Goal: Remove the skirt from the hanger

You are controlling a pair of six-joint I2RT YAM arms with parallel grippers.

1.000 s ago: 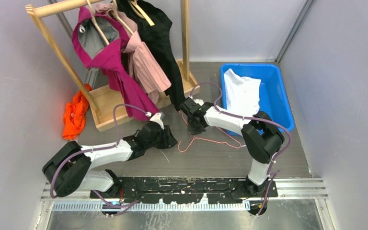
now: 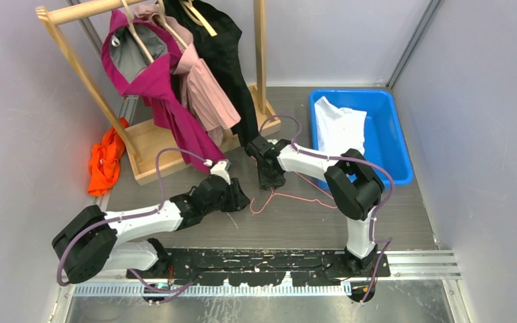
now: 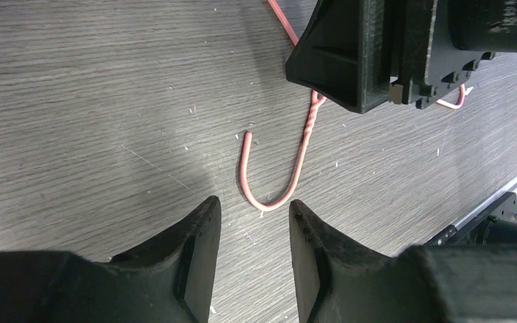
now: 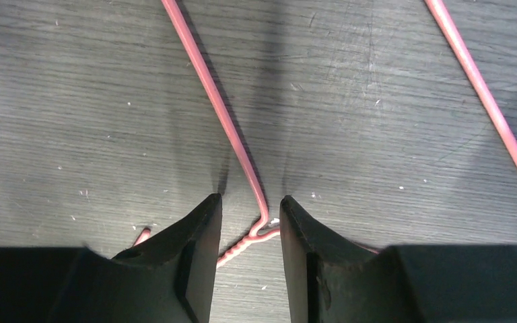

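Observation:
A pink wire hanger [image 2: 298, 197] lies flat and bare on the grey floor, partly hidden under my right arm. Its hook [image 3: 264, 206] shows in the left wrist view, just beyond the parted fingertips of my open left gripper. My right gripper is open above the hanger's neck, where a hanger wire [image 4: 225, 121] runs upward from between its fingertips. Neither gripper has anything held. White cloth [image 2: 338, 128] lies in the blue bin [image 2: 396, 145]; whether it is the skirt I cannot tell.
A wooden rack [image 2: 261, 57] at the back left carries a magenta garment [image 2: 168, 111], a pink garment [image 2: 209, 94] and a black garment [image 2: 225, 50]. Orange cloth [image 2: 106, 161] lies beside it. Bare floor is at the right front.
My right arm has shifted slightly left, its elbow most visibly, and its gripper covers a bit more of the hanger. The left arm has moved only slightly. The hanger looks unmoved.

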